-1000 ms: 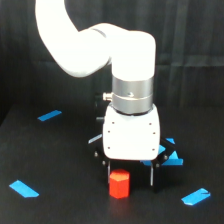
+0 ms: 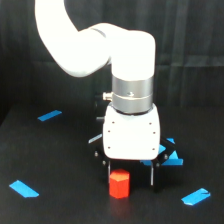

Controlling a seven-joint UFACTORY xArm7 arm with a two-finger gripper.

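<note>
The white gripper (image 2: 131, 180) hangs from the arm near the middle of the camera view, pointing down. Its two thin fingers stand wide apart, so it is open. A small red block (image 2: 119, 184) rests on the dark surface, low in the picture. In this view the block overlaps the lower end of the left finger, while the right finger (image 2: 152, 174) is well clear of it. Whether the block is between the fingers or nearer the camera, I cannot tell.
Blue tape strips lie on the dark table (image 2: 70, 150): one far left (image 2: 50, 115), one near left (image 2: 23, 189), one near right (image 2: 196, 197). More blue pieces (image 2: 174, 160) show behind the gripper. Free room lies on both sides.
</note>
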